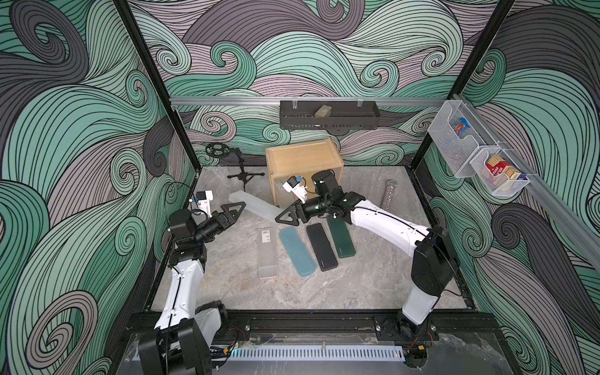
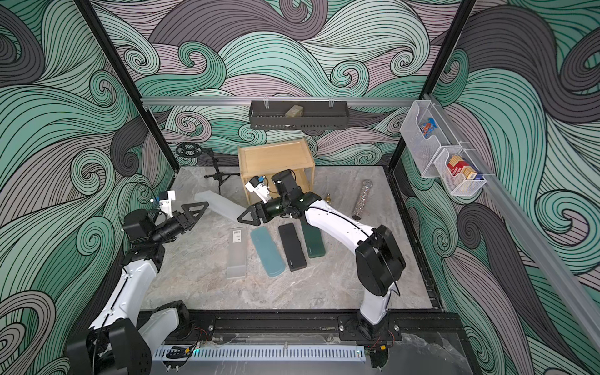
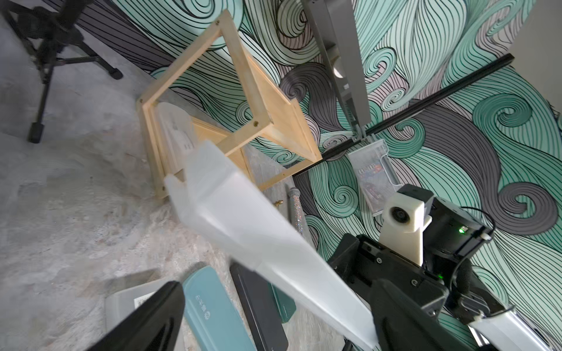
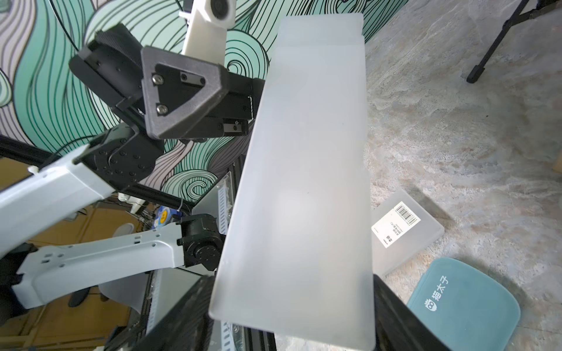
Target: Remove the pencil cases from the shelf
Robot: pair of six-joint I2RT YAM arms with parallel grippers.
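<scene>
A long translucent white pencil case (image 4: 316,175) hangs tilted above the table, with my right gripper (image 1: 288,216) shut on its near end. My left gripper (image 1: 235,212) stands open close beside the case's left end; nothing is between its fingers. On the table lie a clear pencil case with a barcode label (image 1: 268,253), a light blue case (image 1: 297,252), a black case (image 1: 322,247) and a dark green case (image 1: 342,238). The wooden shelf (image 1: 303,156) is at the back. A translucent whitish piece (image 3: 175,131) shows inside its frame in the left wrist view.
A black stand (image 1: 242,172) is left of the shelf, and a glittery tube (image 1: 389,195) lies at right. A dark rack (image 1: 329,121) hangs behind. White mesh baskets (image 1: 455,147) hang on the right. Front-left and front-right table areas look clear.
</scene>
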